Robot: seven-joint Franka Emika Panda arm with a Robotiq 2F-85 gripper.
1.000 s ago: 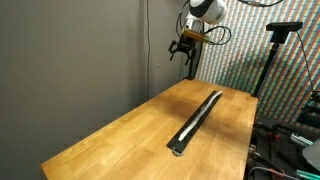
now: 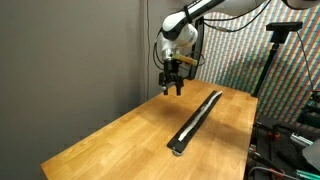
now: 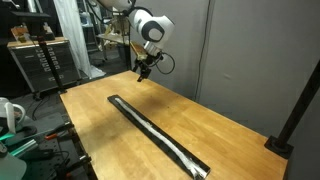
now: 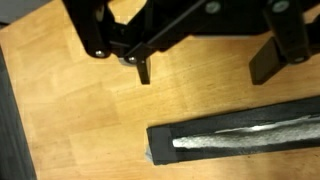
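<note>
My gripper [image 2: 172,88] hangs above the back part of the wooden table, its two fingers spread wide with nothing between them. In the wrist view the gripper is over bare wood, to one side of a long black strip [image 4: 160,142]. A whitish, rough-looking band [image 4: 235,138] lies lengthwise along that strip. Exterior view 2 shows the black strip [image 3: 190,162] running diagonally across the table, apart from the gripper [image 3: 143,76]. One end of the strip has a small pale piece [image 2: 177,152]. What the band is made of cannot be told.
The wooden table [image 2: 110,140] is largely bare, with wide free room left of the strip in exterior view 1. A grey panel [image 2: 75,70] stands along the far side. A dark stand [image 2: 278,55] rises at the right.
In exterior view 1 my gripper has come left and down, from high at the back to lower over the table. The black strip and its band lie where they were.
</note>
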